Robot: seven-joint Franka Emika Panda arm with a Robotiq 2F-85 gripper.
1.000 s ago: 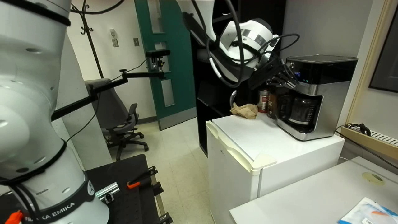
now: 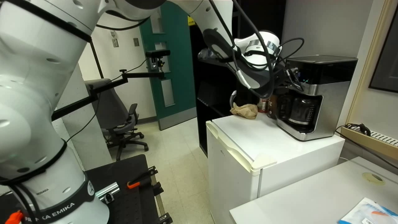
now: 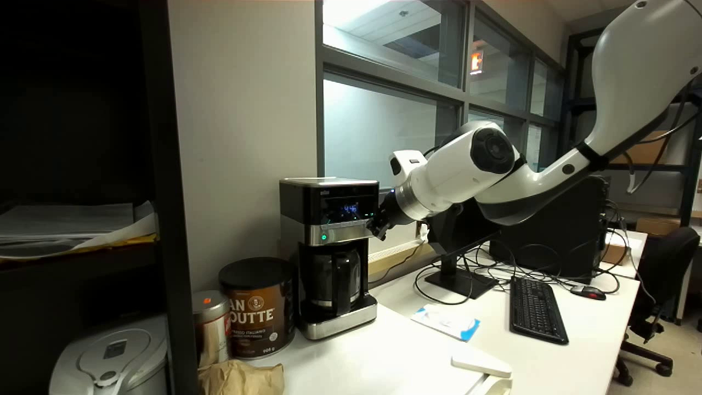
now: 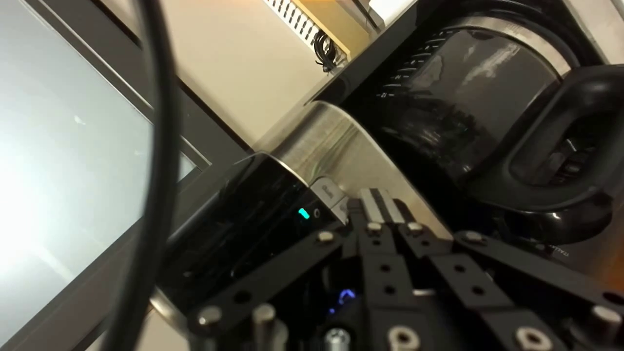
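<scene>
The coffee maker (image 3: 340, 214), black and silver, has its clock display lit and a green light showing at the left of its button strip. My gripper is shut, with nothing visible between its fingers. In the wrist view its tips lie over the silver button strip (image 4: 345, 149), beside the grey buttons (image 4: 328, 192); whether they touch cannot be told. From the other side, the gripper (image 3: 377, 230) is at the right end of that strip. The glass carafe (image 3: 334, 280) sits in the machine below, its handle facing forward.
A brown coffee can (image 3: 258, 312), a smaller tin (image 3: 211, 327) and a crumpled paper bag (image 3: 241, 378) stand beside the machine. The white fridge top (image 2: 248, 132) in front is mostly clear. A dark shelf (image 2: 214, 86) stands beyond the fridge.
My arm has reached further right, toward the coffee maker's front. The gripper has come closer to the button strip and a little lower. A green light now shows on the front.
</scene>
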